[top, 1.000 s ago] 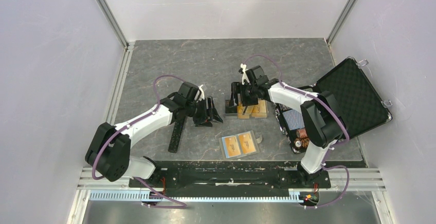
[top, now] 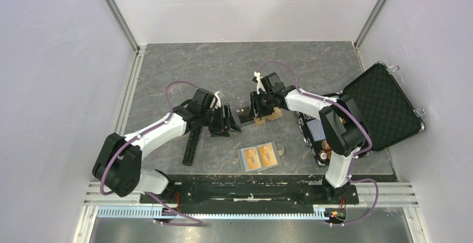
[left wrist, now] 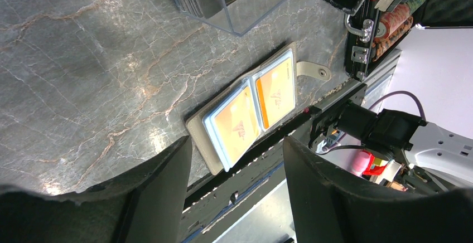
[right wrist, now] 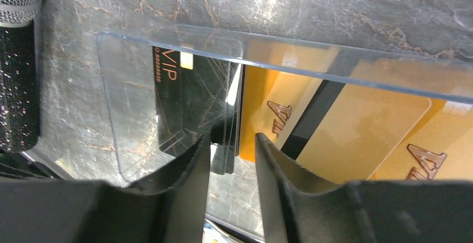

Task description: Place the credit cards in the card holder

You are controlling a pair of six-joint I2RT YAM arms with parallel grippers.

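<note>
A clear box holds black VIP cards at its left end and orange cards to the right. My right gripper is at the box, with a gap between its fingers beside the edge of the black cards. Whether they touch a card cannot be told. Below the box in the top view lies the card holder, spread flat with two orange cards showing in it. My left gripper stands open above the table, the holder visible beyond its empty fingers.
An open black case with items inside stands at the right, its lid against the wall side. A microphone lies left of the box. Bare marble table stretches along the back.
My right gripper has moved a little left. The clear box has shifted left and turned slightly askew with its cards. The left arm and the holder stay in place.
</note>
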